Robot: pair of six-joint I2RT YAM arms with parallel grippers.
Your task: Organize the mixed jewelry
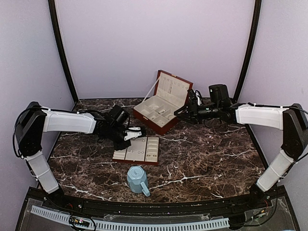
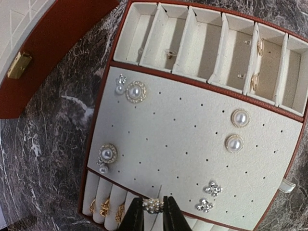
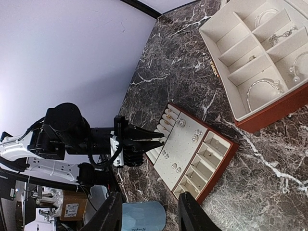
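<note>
The pegged jewelry tray (image 1: 138, 157) lies on the marble table with earrings on its white board (image 2: 183, 130), gold rings in the roll slots and small pieces in the compartments. My left gripper hangs over the board's edge beside the ring slots, its fingers close around a small pearl-cluster piece (image 2: 153, 205). A thin pin-like line shows by that piece. Behind stands the open jewelry box (image 1: 163, 126), bracelets (image 3: 262, 86) in its compartments. Beside this box, my right gripper is open with nothing between its fingers.
A blue mug (image 1: 137, 179) stands in front of the tray. The box's raised lid (image 1: 172, 90) stands at the back. The table's right side is clear.
</note>
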